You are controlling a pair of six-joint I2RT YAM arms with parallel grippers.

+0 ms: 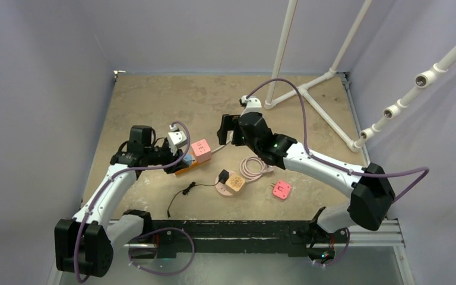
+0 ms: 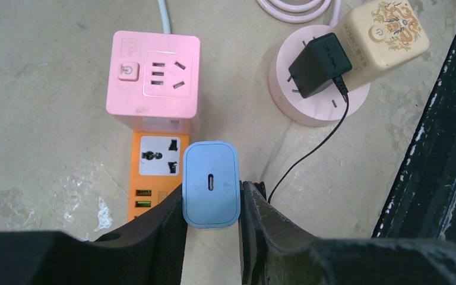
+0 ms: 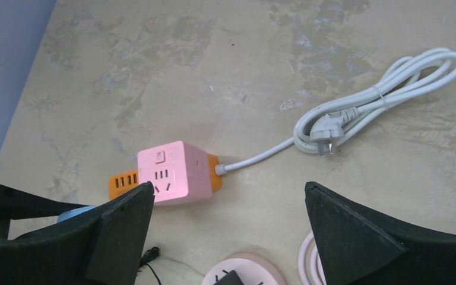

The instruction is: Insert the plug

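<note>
In the left wrist view my left gripper is shut on a light blue plug adapter, held just over the orange power strip, which has a white socket face and USB ports. A pink cube socket sits on the strip's far part. My right gripper stands open above and to the right of the strip; in the right wrist view nothing is between its fingers, and the pink cube and strip lie below it.
A round pink socket holds a black charger and a cream adapter. Coiled white cable, pink cable and a red plug lie around. A white pipe frame stands at the back right.
</note>
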